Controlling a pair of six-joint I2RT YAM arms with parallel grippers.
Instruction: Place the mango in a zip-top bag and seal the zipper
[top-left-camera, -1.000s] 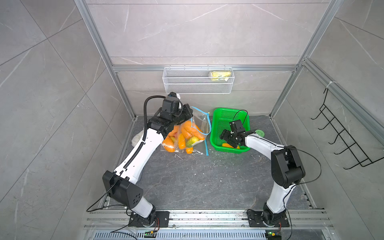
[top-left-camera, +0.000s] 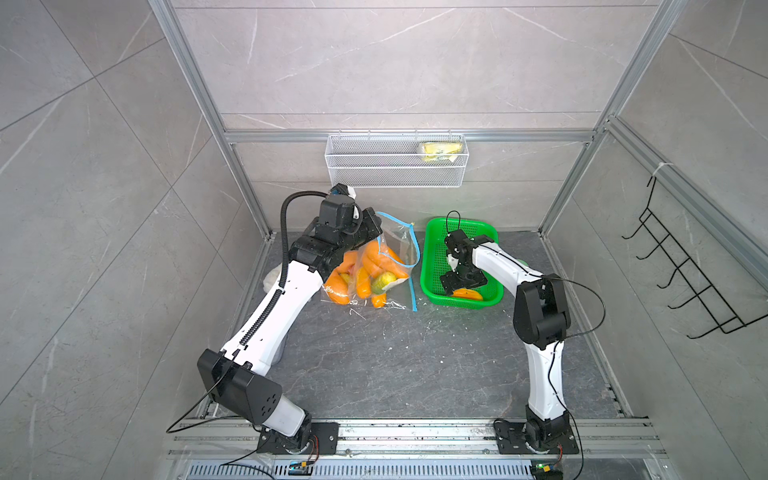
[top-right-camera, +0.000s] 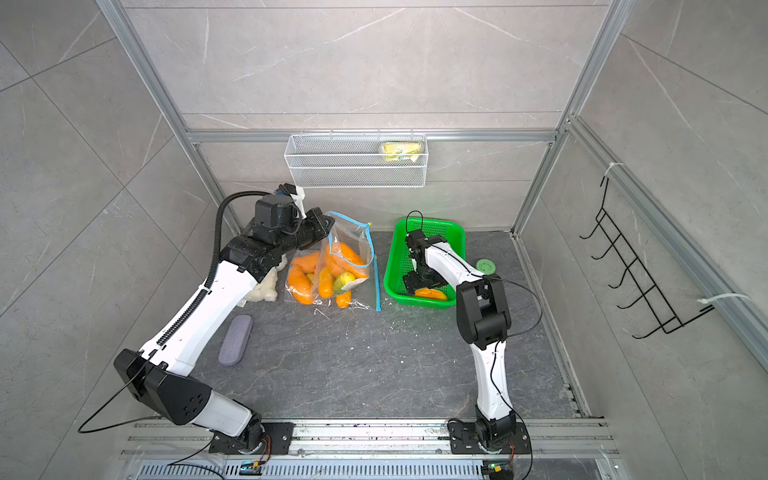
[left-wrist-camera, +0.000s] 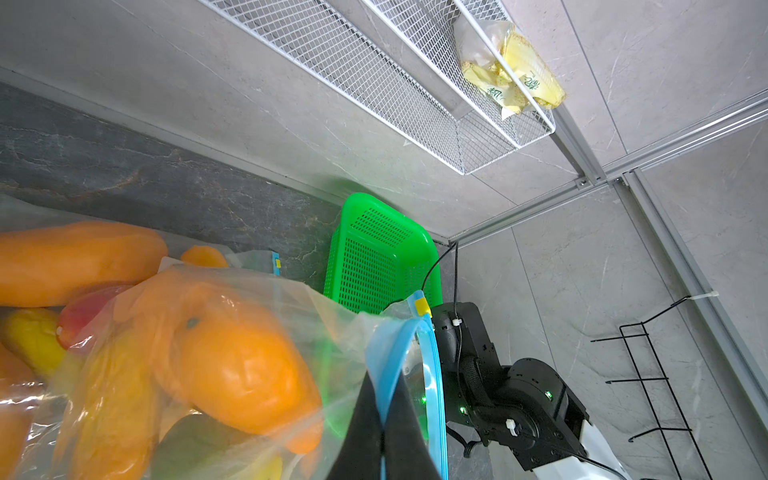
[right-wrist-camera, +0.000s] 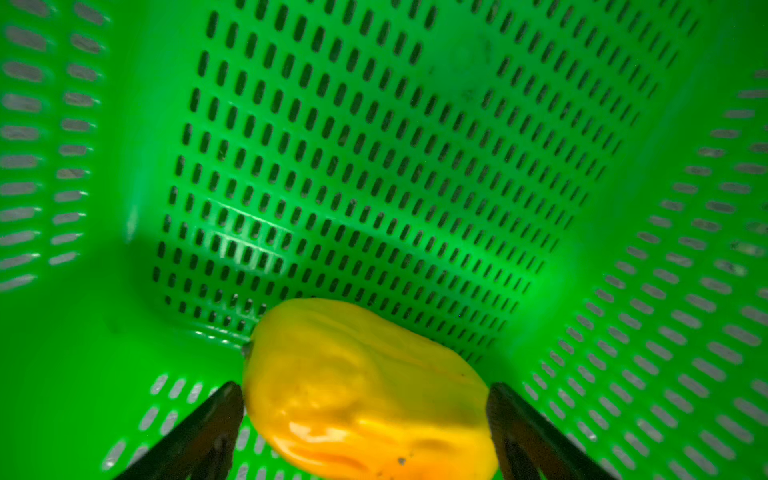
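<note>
In the right wrist view a yellow-orange mango (right-wrist-camera: 360, 392) lies on its side at the near end of the green basket (right-wrist-camera: 384, 160). My right gripper is open over it, one finger at each end of the fruit; whether they touch it I cannot tell. The clear zip top bag (top-left-camera: 368, 276), bulging with several fruits, stands left of the basket. My left gripper is shut on the bag's blue zipper edge (left-wrist-camera: 392, 344), holding it up, and the bag's mouth gapes toward the basket.
A white wire rack (top-left-camera: 376, 160) with a yellow package (top-left-camera: 440, 150) hangs on the back wall. A purple case (top-right-camera: 236, 340) and a plush toy (top-right-camera: 265, 288) are at the left. The front of the table is clear.
My right gripper has shifted left and toward the mango within the basket, its arm swinging left. The left arm and the bag have moved slightly left.
</note>
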